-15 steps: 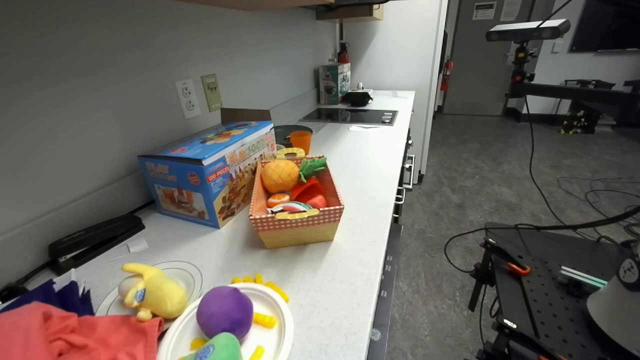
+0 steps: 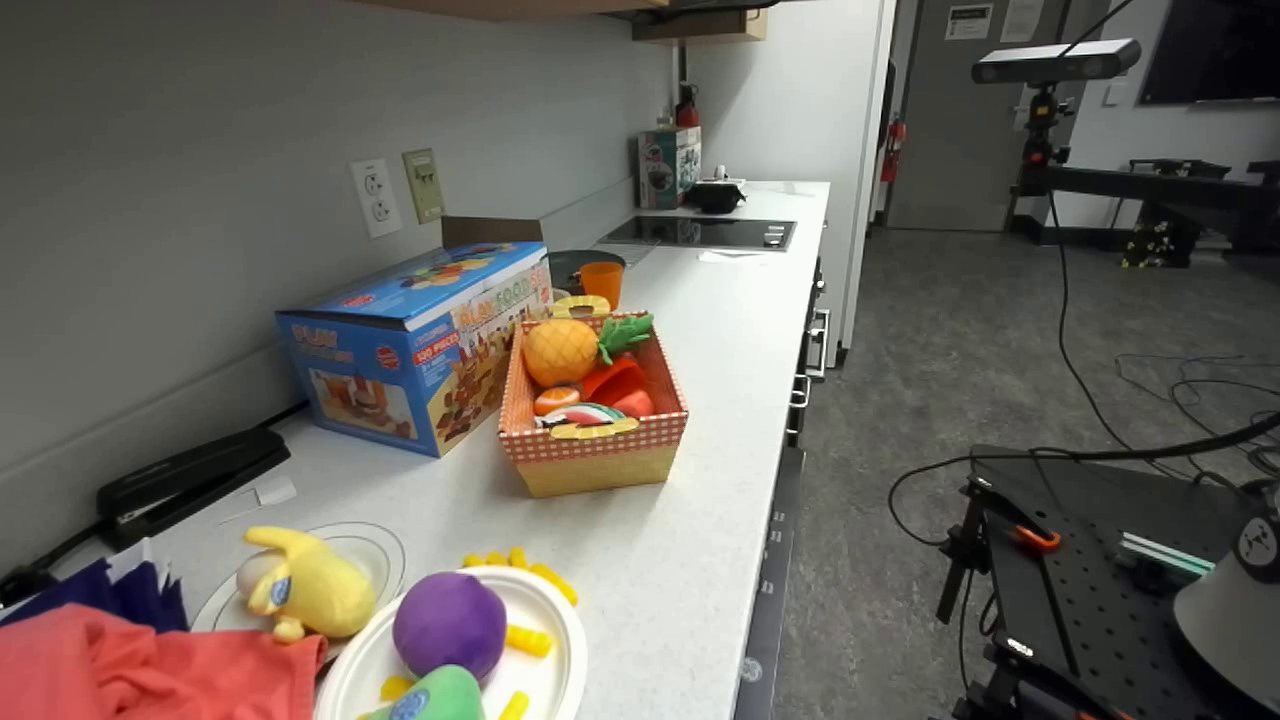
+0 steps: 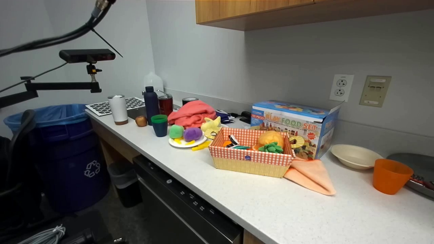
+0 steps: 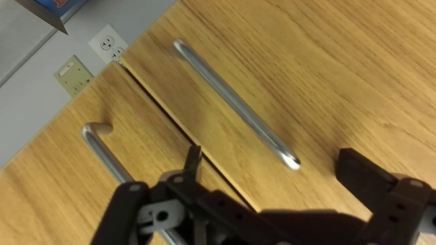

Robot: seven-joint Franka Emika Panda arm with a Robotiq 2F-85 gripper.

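In the wrist view my gripper stands open, with nothing between its fingers. Before it is a wooden cabinet front with two doors. One bar handle [image 4: 241,108] on the right door lies within the span of the fingers, though how far off it is I cannot tell. The left door's handle [image 4: 106,157] passes partly behind the gripper's left side. Both cabinet doors [image 4: 339,73] look closed, a narrow dark seam between them. The gripper is outside both exterior views; only the arm's cable [image 3: 73,34] and base [image 2: 1242,612] show there.
On the counter sits a checked basket [image 2: 600,468] of toy food, a blue box [image 2: 360,348] behind it. A white plate [image 2: 564,636] holds plush toys. An orange cup [image 3: 390,177] stands by a beige bowl [image 3: 356,158]. The counter's front strip is clear.
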